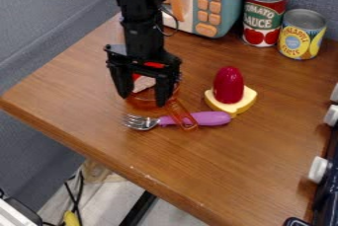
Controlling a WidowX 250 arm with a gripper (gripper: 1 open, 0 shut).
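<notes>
The black gripper [144,90] is down over a clear orange-red pan [181,111] on the wooden table, its fingers around a red and pale item [145,82] inside, mostly hidden; whether it grips it is unclear. A purple-handled fork [205,118] lies in front of the pan. To the right a red oblong object [228,84] stands on a yellow piece [232,105].
At the back stand a teal toy microwave [211,3], a tomato can [263,18] and a yellow can [302,36]. A dark appliance [323,190] is at the right edge. Table [93,102] is clear at left and front.
</notes>
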